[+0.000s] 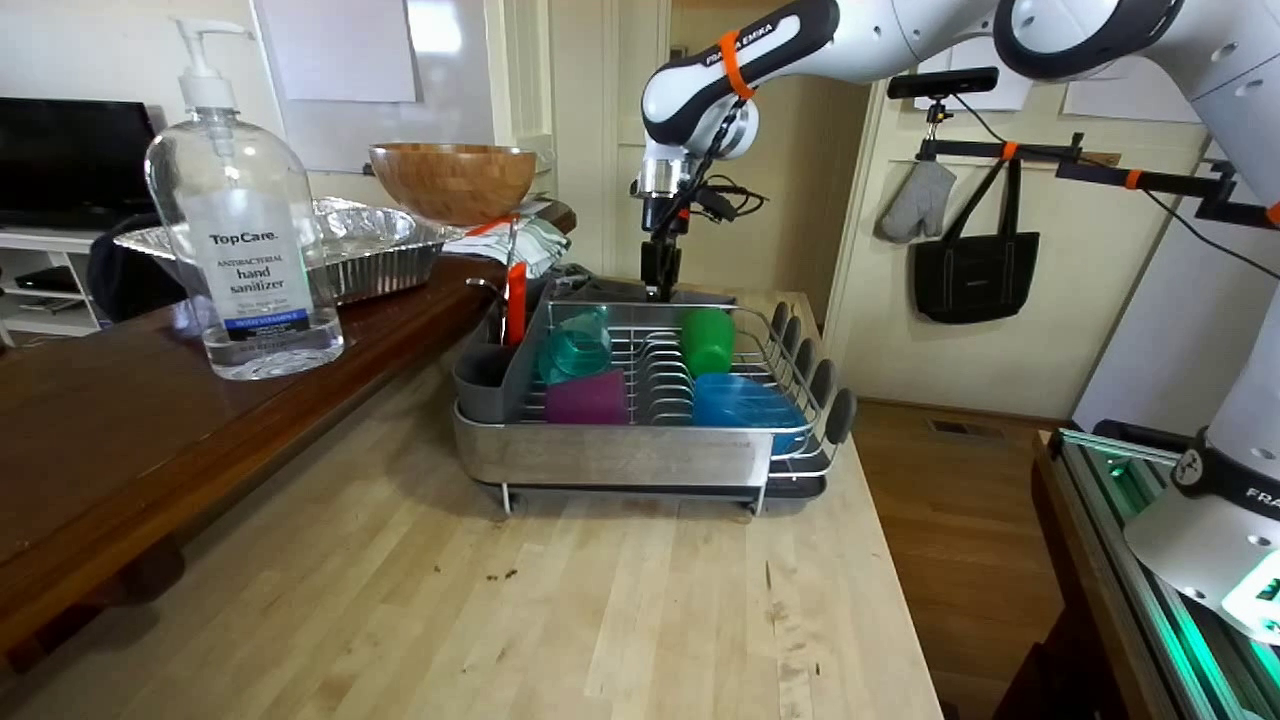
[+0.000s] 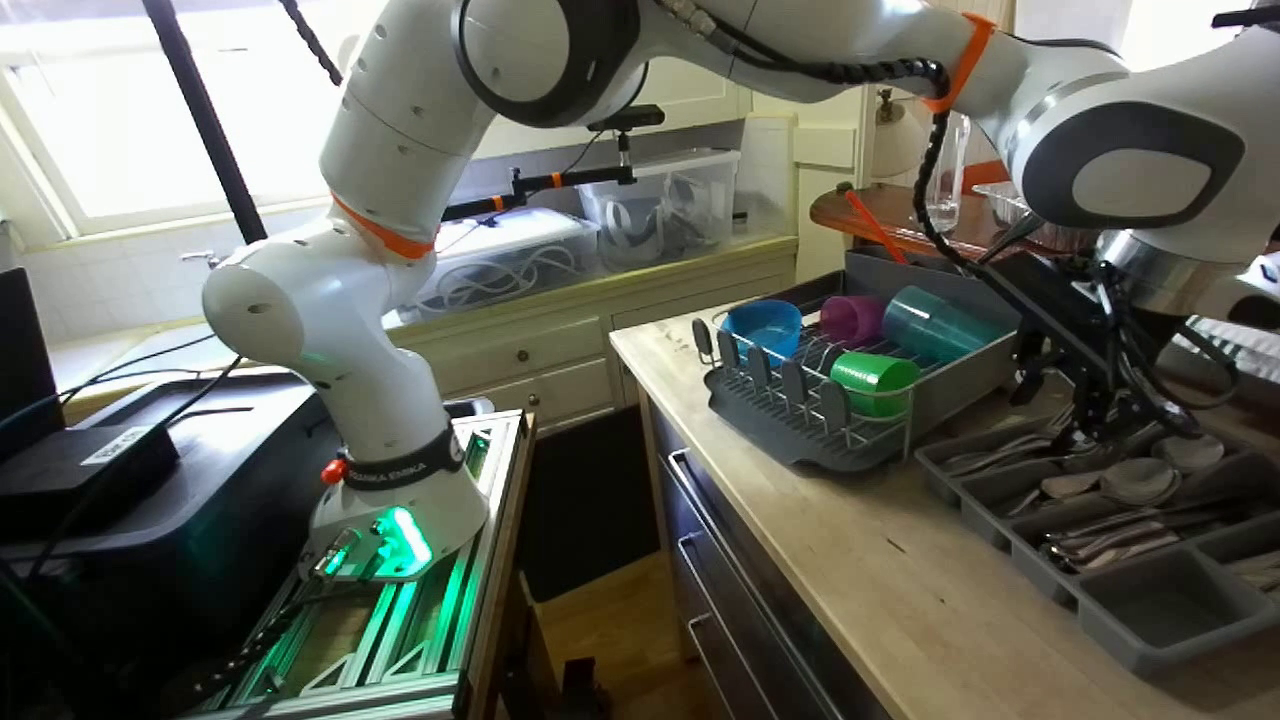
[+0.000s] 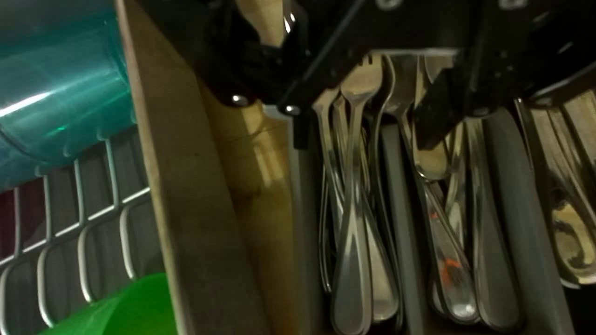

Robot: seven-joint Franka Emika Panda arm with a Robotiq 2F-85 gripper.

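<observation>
My gripper points down over a grey cutlery tray [image 2: 1110, 626], its two black fingers apart. Between and below them in the wrist view lie several metal forks [image 3: 353, 245] in one compartment. The right fingertip is over the neighbouring compartment, which holds more cutlery, including a handle with an orange mark [image 3: 451, 273]. The left fingertip is near the tray's left wall. I cannot tell whether the tips touch anything. In exterior view 1 the gripper's lower end is hidden behind the dish rack [image 1: 618, 454].
The rack, beside the tray, holds a green cup [image 2: 873, 382], a teal cup [image 2: 942, 322], a purple cup [image 2: 852, 320] and a blue cup [image 2: 764, 326]. A red-orange handled utensil [image 1: 516, 306] stands in its holder. The wooden counter in front is clear.
</observation>
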